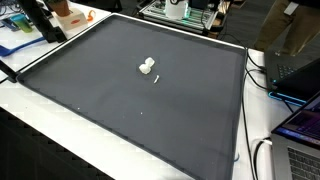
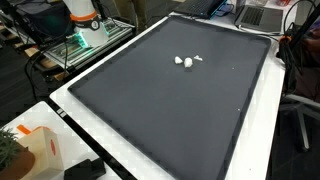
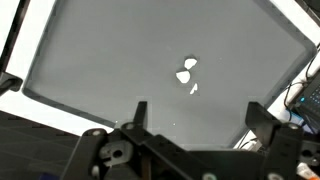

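Observation:
Two small white pieces (image 1: 146,66) lie close together on the dark grey board, with a thinner white sliver (image 1: 156,79) a little apart from them. In the wrist view the white pieces (image 3: 184,74) and the sliver (image 3: 194,88) are near the middle, beyond my fingertips. My gripper is open above the board, its two dark fingers wide apart and nothing between them. The same white pieces (image 2: 185,62) show toward the far part of the board in the second exterior view. No gripper fingers can be made out in either exterior view.
The grey board (image 1: 140,110) is otherwise bare, with a white table edge (image 1: 100,128) around it. Laptops (image 1: 298,150) and cables stand along one side. A brown pot (image 2: 14,158) with a plant and an orange-and-white box (image 2: 40,148) sit by a corner.

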